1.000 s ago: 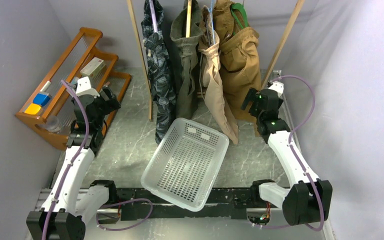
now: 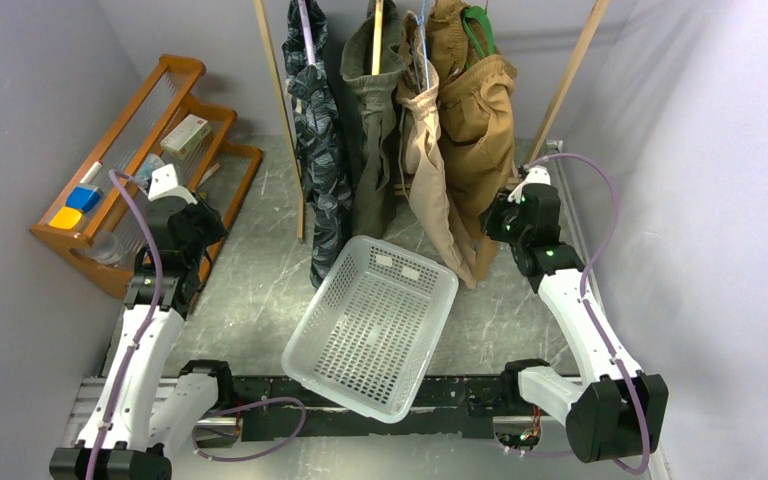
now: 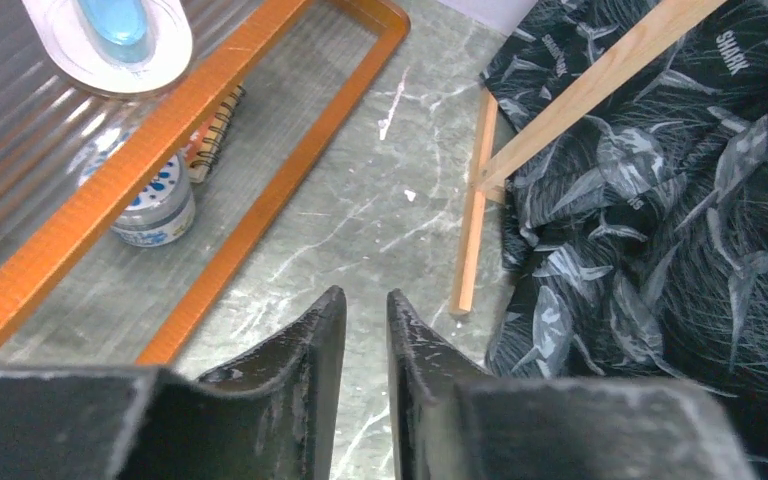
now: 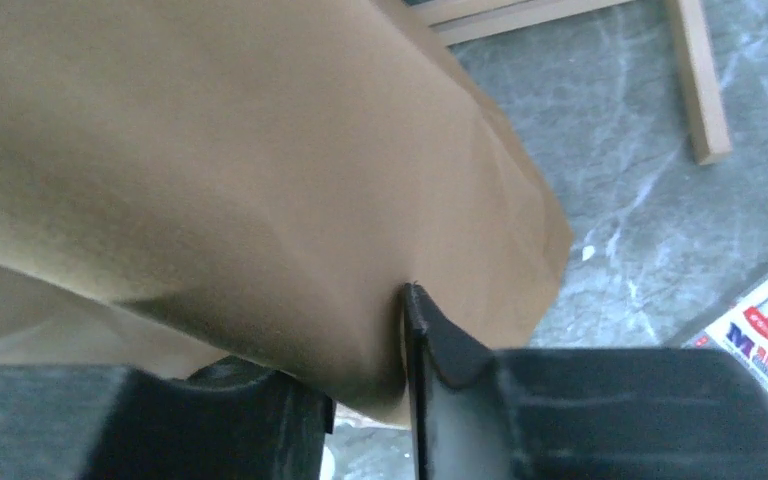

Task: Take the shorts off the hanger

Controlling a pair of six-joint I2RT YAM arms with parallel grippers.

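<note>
Several shorts hang in a row in the top view: dark patterned (image 2: 322, 150), olive (image 2: 372, 140), beige (image 2: 430, 170) and ochre-brown (image 2: 475, 130). My right gripper (image 2: 494, 222) is at the lower right side of the ochre-brown pair. In the right wrist view a fold of brown cloth (image 4: 290, 200) runs between its partly open fingers; one finger (image 4: 422, 330) touches the fold, while the cloth hides the other's tip. Away at the left, my left gripper is partly open over bare floor, nothing between its fingers. The patterned cloth (image 3: 660, 230) lies to its right.
A grey perforated basket (image 2: 305, 345) stands at the front centre. Beside the left arm is a wooden shelf (image 2: 250, 165) with small items. Slanting wooden posts (image 2: 278, 80) flank the clothes. Clear floor (image 2: 250, 300) lies left of the basket.
My right gripper's fingers have narrowed at the ochre-brown shorts, whose lower part has shifted left. The left gripper has drawn slightly left, and its fingers have narrowed too.
</note>
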